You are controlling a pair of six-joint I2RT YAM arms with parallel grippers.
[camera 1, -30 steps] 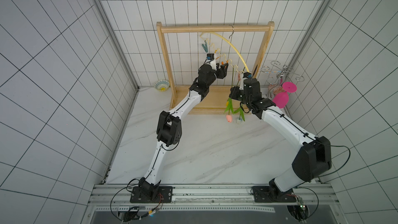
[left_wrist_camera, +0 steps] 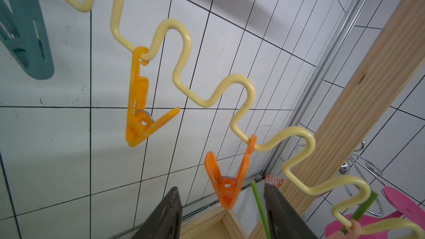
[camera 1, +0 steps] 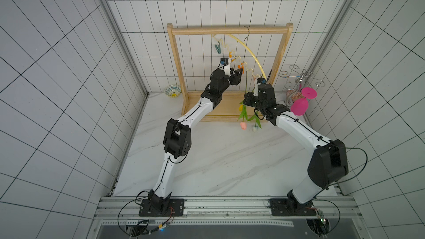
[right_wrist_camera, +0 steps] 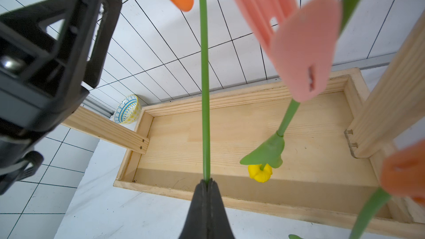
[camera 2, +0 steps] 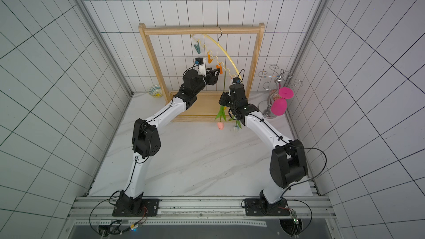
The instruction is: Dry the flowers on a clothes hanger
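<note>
The yellow wavy hanger carries clothespins: teal, yellow, orange and pink. My left gripper stands open, the orange clip seen between and just beyond its fingers. My right gripper is shut on a long upright green stem, lower right of the orange clip in the top views. A pink flower shows below it. A yellow flower hangs head down on another stem near the pink clip.
The wooden rack with its tray base frames the hanger. A bowl sits at back left, a metal stand with pink discs at right. The front table is clear.
In the top left view both arms have shifted slightly, the right one a little leftward at its elbow. The pink flower has moved slightly up and left.
</note>
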